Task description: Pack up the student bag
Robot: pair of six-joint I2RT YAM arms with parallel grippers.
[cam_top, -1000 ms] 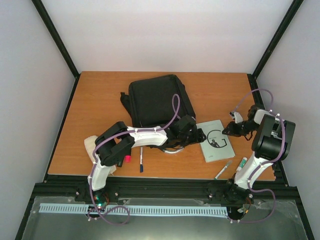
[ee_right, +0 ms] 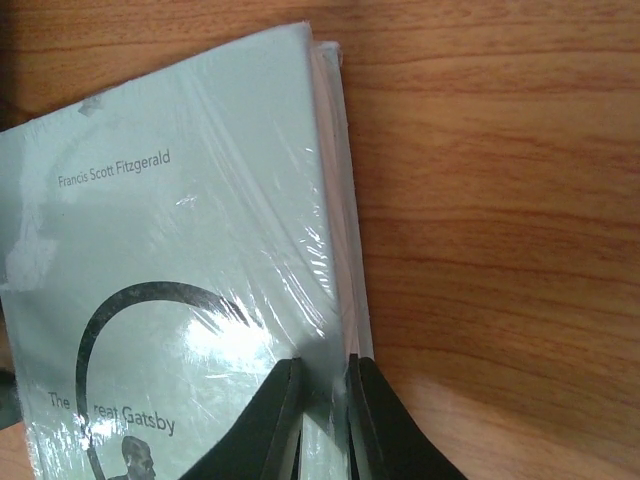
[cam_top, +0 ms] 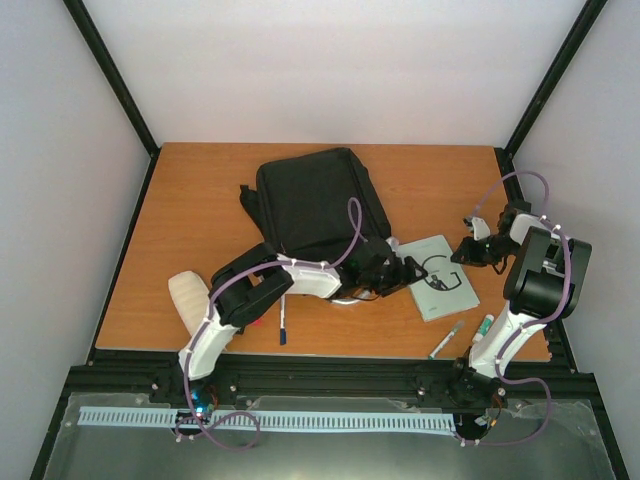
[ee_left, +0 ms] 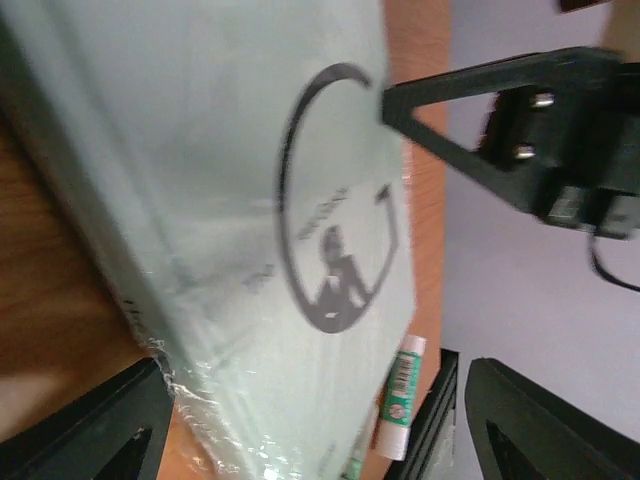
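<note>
A pale grey-green book (cam_top: 440,300), The Great Gatsby in clear wrap, lies right of the black bag (cam_top: 315,195). My left gripper (cam_top: 420,271) is at its left edge. In the left wrist view, the left gripper is open, its fingers (ee_left: 105,430) apart with the book (ee_left: 235,200) showing between them. At the opposite edge, my right gripper (cam_top: 457,257) is shut on the book. The right wrist view has the right gripper closed over the side edge of the book (ee_right: 200,230). The left arm hides part of the bag's front.
A thin pen (cam_top: 446,340) and a green-white tube (cam_top: 485,326) lie in front of the book. A marker (cam_top: 283,320) and a beige pouch (cam_top: 189,300) are at front left. The tabletop behind the book is clear.
My left gripper has moved right to the book's left edge. The book has shifted slightly right, and the right gripper a little to the right as well.
</note>
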